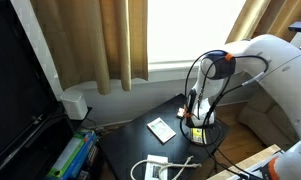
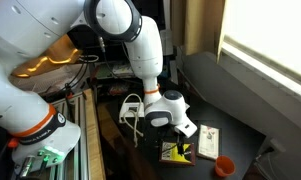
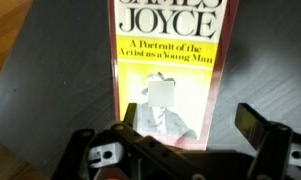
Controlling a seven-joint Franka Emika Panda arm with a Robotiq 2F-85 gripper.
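A paperback with a yellow, red and white cover [image 3: 170, 52], lettered "James Joyce", fills the middle of the wrist view. On its lower half is a small pale square [image 3: 161, 93]; whether it is a solid block or a flat piece cannot be told. My gripper is open above the book, fingers wide apart on either side of it, with nothing held between them. From the second exterior view, the yellow book [image 2: 177, 153] shows under the gripper, partly hidden by it.
A pale flat book or card [image 1: 160, 130] lies beside the yellow one. An orange cup [image 2: 224, 167] stands near it. A white power strip [image 1: 155, 168] with a looped cord lies on the dark table, and several books [image 1: 70, 157] stand at the side.
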